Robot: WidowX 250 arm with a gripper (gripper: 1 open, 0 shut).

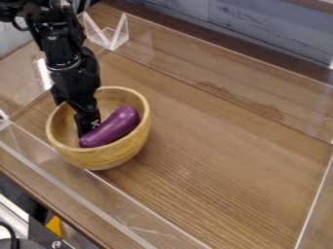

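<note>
My black gripper (78,105) reaches down from the upper left into a yellow bowl (125,148) on the wooden table, its lower end at the bowl's left side. A purple eggplant (111,128) lies tilted inside the bowl, to the right of the gripper. The fingertips are dark and partly hidden in the bowl, so their spread is hard to see; they are not visibly closed on the eggplant.
The wooden table (228,146) is clear across the middle and right. A clear plastic object (109,31) stands at the back left. Dark cables and a small yellow piece lie off the lower-left edge.
</note>
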